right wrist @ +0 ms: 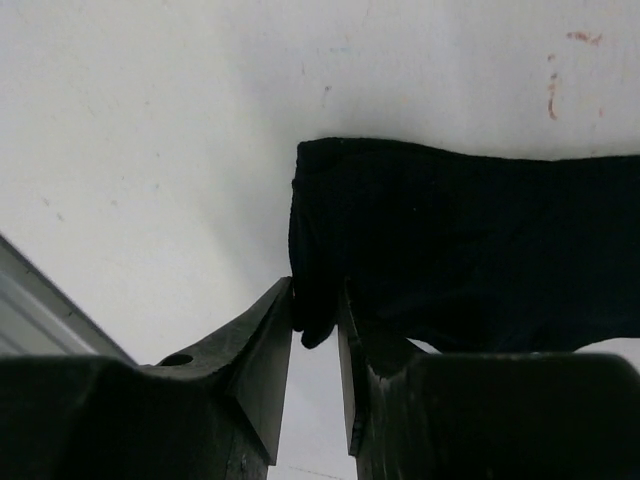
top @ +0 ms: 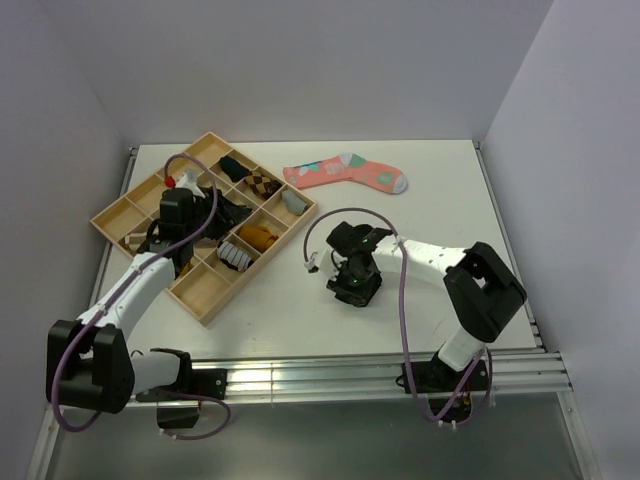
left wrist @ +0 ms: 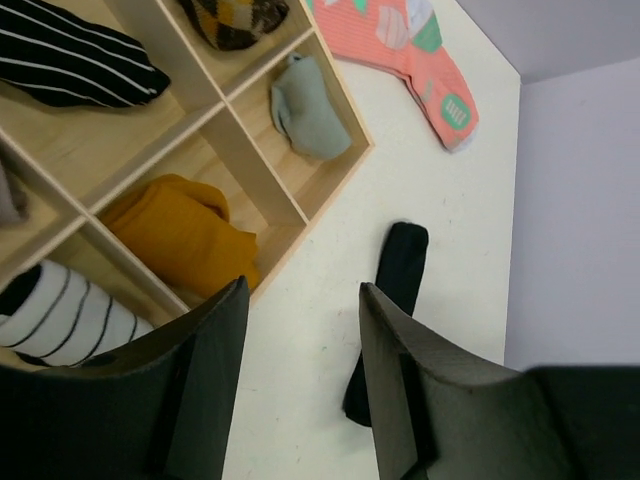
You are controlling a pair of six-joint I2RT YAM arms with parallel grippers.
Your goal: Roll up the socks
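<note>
A black sock [right wrist: 470, 240] lies flat on the white table in the right wrist view, its folded end toward the left. At that end is my right gripper, its fingers part open with a loose edge of the sock between the fingertips; whether they press on it is unclear. In the left wrist view the black sock [left wrist: 403, 262] shows beyond one finger. My left gripper is apart from it, near the divided box, open and empty. A patterned pink sock lies flat at the back of the table.
The wooden divided box [top: 205, 318] stands at the left, holding several rolled socks, among them a mustard one [left wrist: 185, 235], a grey one [left wrist: 310, 110] and a striped one [left wrist: 75, 315]. Bare table lies in front of the box and at the right.
</note>
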